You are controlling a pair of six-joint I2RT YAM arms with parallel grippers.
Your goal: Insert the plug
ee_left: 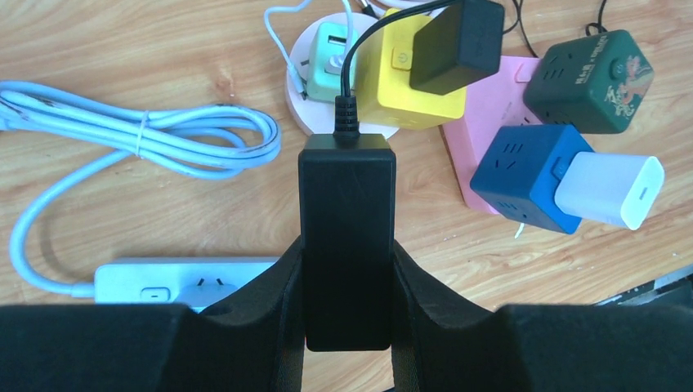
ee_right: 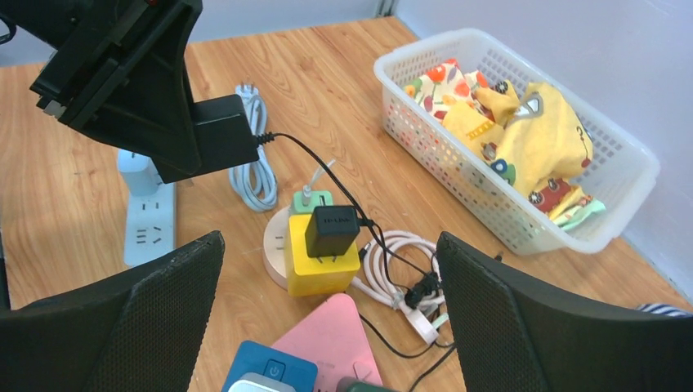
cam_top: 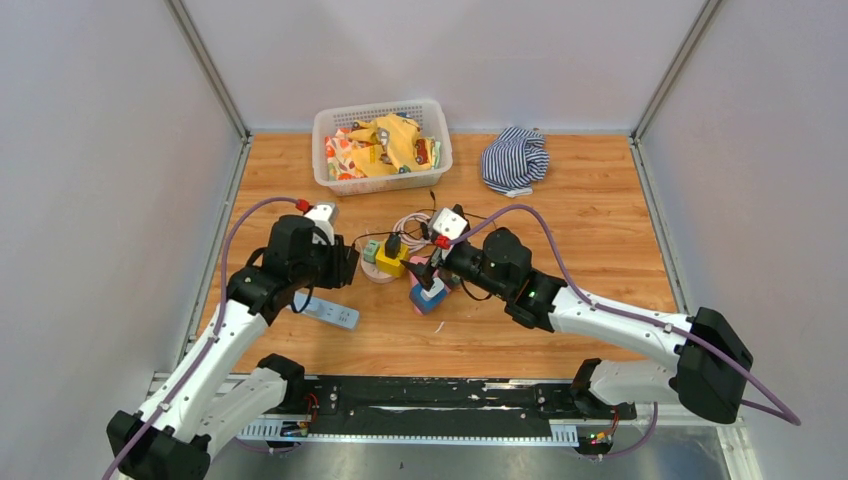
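My left gripper is shut on a black power adapter plug [ee_left: 346, 212], with its thin cable leaving the far end. In the right wrist view the adapter [ee_right: 225, 135] hangs above the table; its prongs cannot be made out. Below and near it lies a pale blue power strip [ee_right: 151, 220] with a plug [ee_right: 139, 171] seated at one end and bare sockets beside it. My right gripper stands open above the cube sockets, nothing between its fingers. A yellow cube [ee_right: 320, 273] carries another black adapter [ee_right: 332, 229].
Green [ee_left: 331, 57], blue [ee_left: 527, 175] and dark green [ee_left: 588, 82] cubes crowd the middle, beside a pink block [ee_left: 497, 110]. Coiled blue cable [ee_left: 188, 135] lies near the strip. A white basket [cam_top: 330, 184] and striped cloth [cam_top: 515, 160] sit at the back. The front right is clear.
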